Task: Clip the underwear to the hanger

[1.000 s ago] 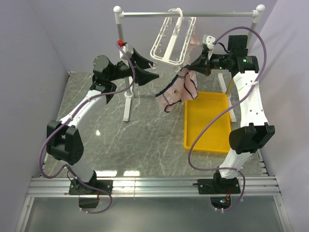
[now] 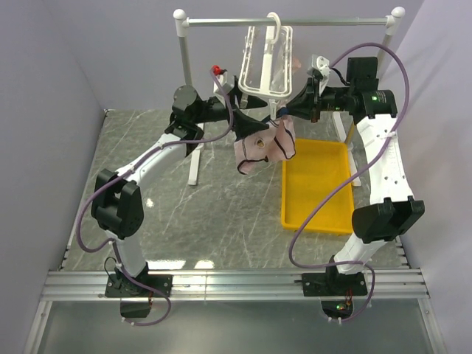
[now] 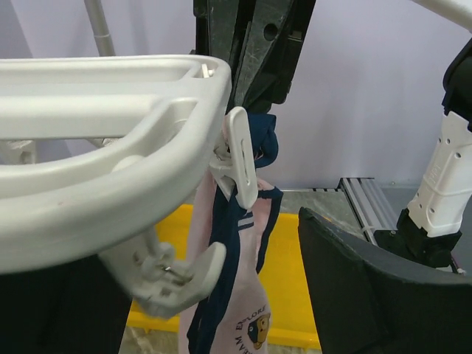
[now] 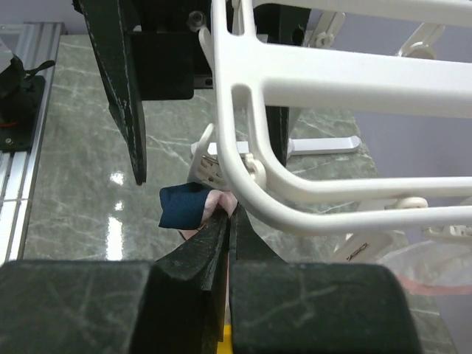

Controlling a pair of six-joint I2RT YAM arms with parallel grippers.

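The white hanger (image 2: 267, 92) hangs from the rail, with clips along its frame; one clip (image 3: 240, 158) is beside the bunched navy-and-pink underwear (image 2: 265, 147). My right gripper is shut at the top of the underwear (image 4: 181, 206), just under the hanger's rim; the cloth hangs below it. My left gripper (image 2: 249, 113) stands open at the hanger's near end, its fingers either side of the frame and a lower clip (image 3: 169, 284). Whether the cloth sits inside a clip, I cannot tell.
A yellow tray (image 2: 317, 206) lies on the marble floor under the right side. The rail (image 2: 221, 22) spans above on white posts (image 2: 184, 51). The floor at centre-left is clear.
My left arm has moved right to the hanger's near end. The hanger has swung to hang more upright in the top view, and the underwear has shifted slightly.
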